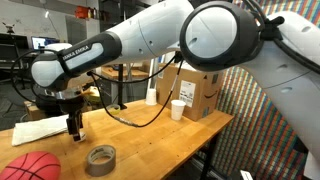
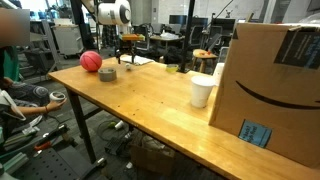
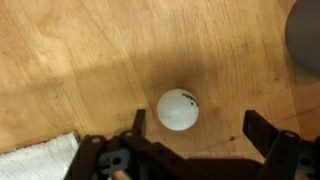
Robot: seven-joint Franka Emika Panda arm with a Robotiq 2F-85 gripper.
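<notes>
A small white ball (image 3: 178, 110) with dark markings lies on the wooden table in the wrist view. My gripper is open over it, its fingers wide apart; the ball shows between them, closer to the left finger, with nothing gripped. In exterior view 1 the gripper (image 1: 76, 130) points down above the table's left part and largely covers the ball. From the far side, exterior view 2 has the gripper (image 2: 127, 48) over the table's far end.
A grey tape roll (image 1: 101, 160) and a red ball (image 1: 30, 168) lie nearby, and a white cloth (image 1: 38, 131) sits behind. Farther right stand a white cup (image 1: 177, 110) and a cardboard box (image 1: 205, 92). The table's middle is clear.
</notes>
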